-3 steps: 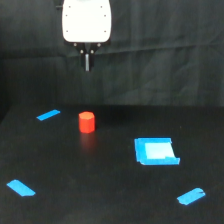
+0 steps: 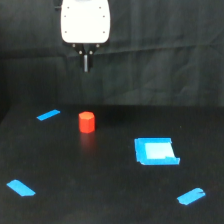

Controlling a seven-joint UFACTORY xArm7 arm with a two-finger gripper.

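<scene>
High at the top of the camera view hangs my gripper (image 2: 85, 66), a dark narrow tool below the white end of the arm (image 2: 85, 21). Its fingers are too small and dark against the backdrop to tell how they stand. A red block (image 2: 87, 122) stands on the black table (image 2: 100, 165), well below the gripper and apart from it. Right of the block lies a white square (image 2: 158, 151) bordered by blue tape (image 2: 140, 145).
Loose strips of blue tape lie at the left (image 2: 48, 115), the front left (image 2: 20, 188) and the front right (image 2: 191, 196). A black curtain (image 2: 160, 60) hangs behind. Bare table surrounds the block.
The arm's white end and the gripper have shifted very slightly left. The red block and the taped square stay where they were.
</scene>
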